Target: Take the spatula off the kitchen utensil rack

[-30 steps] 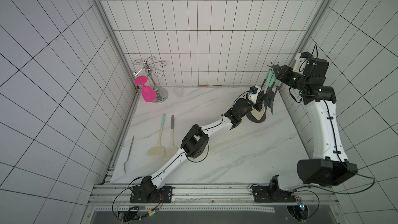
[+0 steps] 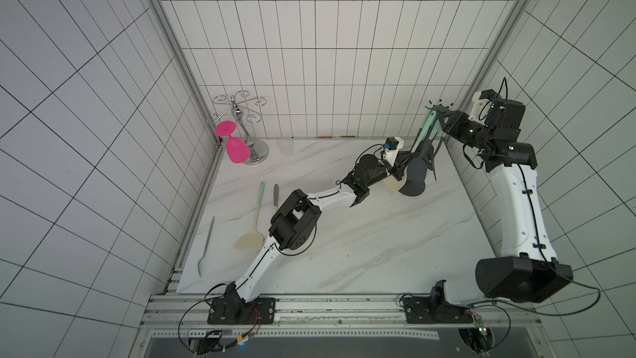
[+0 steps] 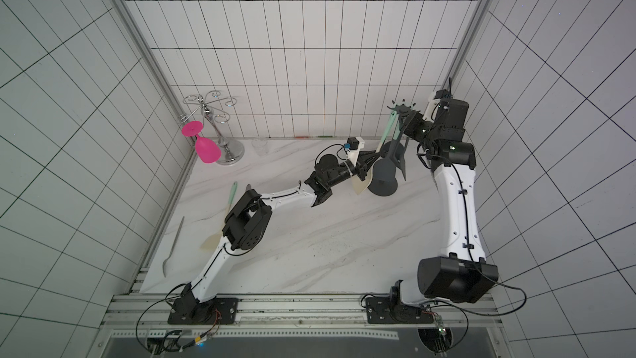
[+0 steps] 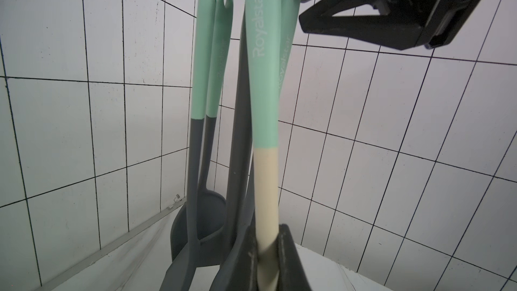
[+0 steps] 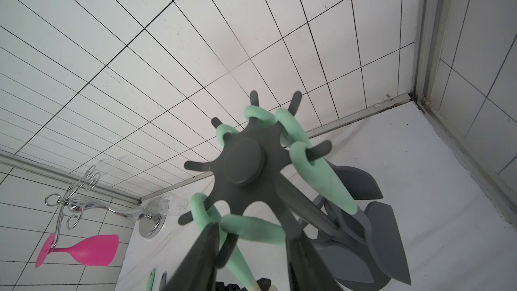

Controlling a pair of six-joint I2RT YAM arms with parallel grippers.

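The spatula, with a green handle (image 4: 264,64) and cream shaft (image 4: 265,183), stands upright in the left wrist view. My left gripper is shut on its shaft. In the top left view its cream blade (image 2: 395,183) shows just below that gripper. The dark rack's hub (image 5: 245,161) fills the middle of the right wrist view. The spatula's green loop (image 5: 199,207) is at a left hook. My right gripper is part open at the near hooks, with a hook and another green handle (image 5: 255,229) between or just beyond its fingers; contact cannot be told.
Several grey utensils (image 5: 377,237) hang on the rack's right side. A green-handled turner (image 2: 250,238) and other tools lie on the left counter. A chrome stand (image 2: 255,151) with a pink wine glass (image 2: 237,150) is at the back left. The counter's middle right is clear.
My left gripper has moved left with the spatula, its blade shifting left from in front of the rack base. The right arm has moved only slightly.
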